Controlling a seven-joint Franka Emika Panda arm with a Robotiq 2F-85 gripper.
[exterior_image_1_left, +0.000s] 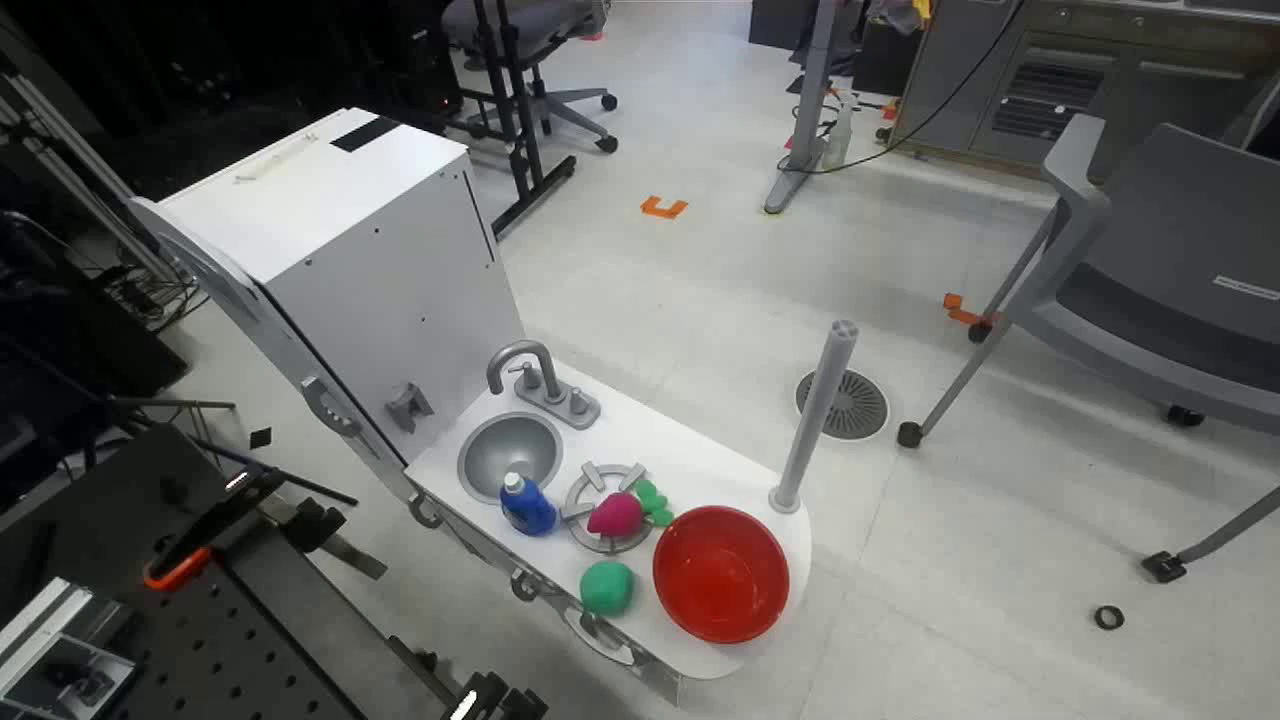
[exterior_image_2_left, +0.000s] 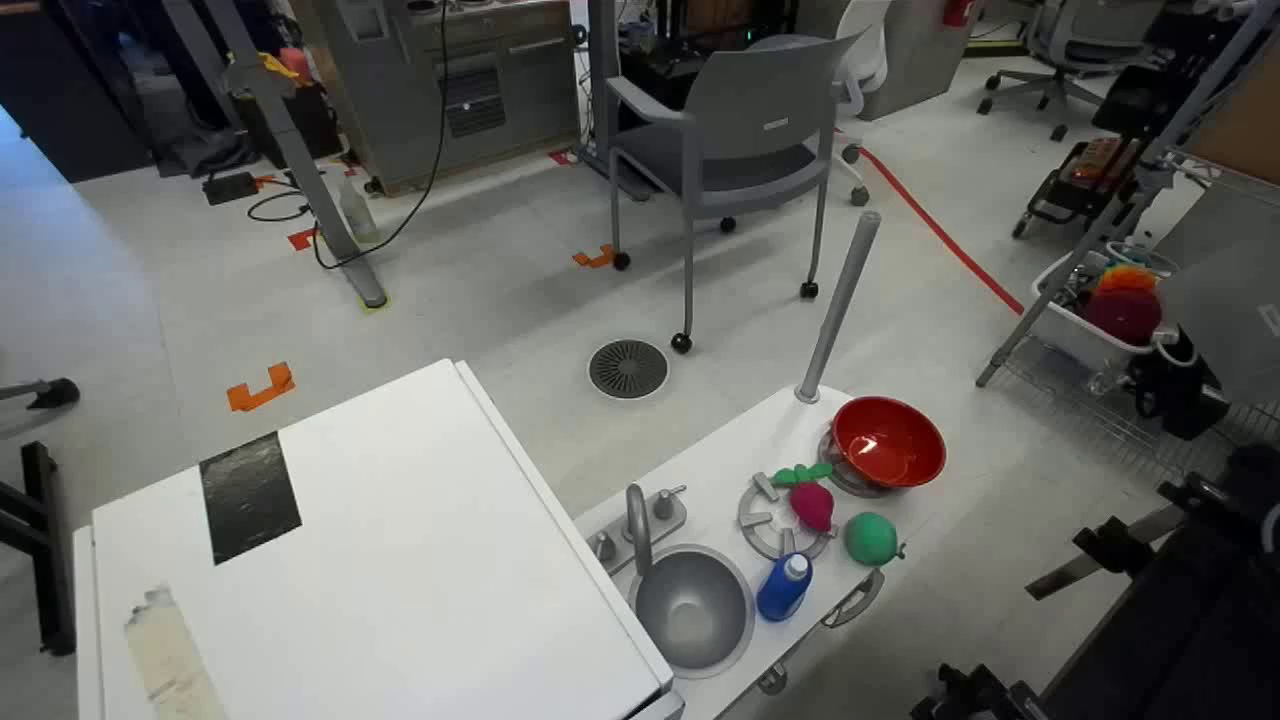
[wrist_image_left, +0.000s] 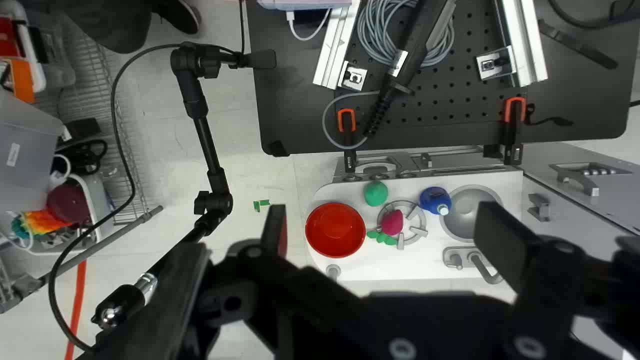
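Note:
On the white toy counter (exterior_image_1_left: 708, 474) a red bowl (exterior_image_1_left: 721, 574) stands at the rounded end. A pink radish with green leaves (exterior_image_1_left: 615, 515) rests on the grey burner ring (exterior_image_2_left: 756, 540). Beside it are a blue bottle (exterior_image_2_left: 785, 587) with a white cap and a round green toy (exterior_image_2_left: 871, 539) close to the counter's front edge. The grey sink (wrist_image_left: 469, 209) looks empty. My gripper is wide open high above the counter, its fingers spread left and right in the wrist view with nothing between them. Neither exterior view shows the gripper.
A faucet (exterior_image_1_left: 536, 371) rises behind the sink, and a grey post (exterior_image_1_left: 816, 414) stands at the counter's back corner. A tall white cabinet (exterior_image_2_left: 396, 540) adjoins the sink end. The black perforated table (wrist_image_left: 444, 126) with cables and clamps borders the counter's front.

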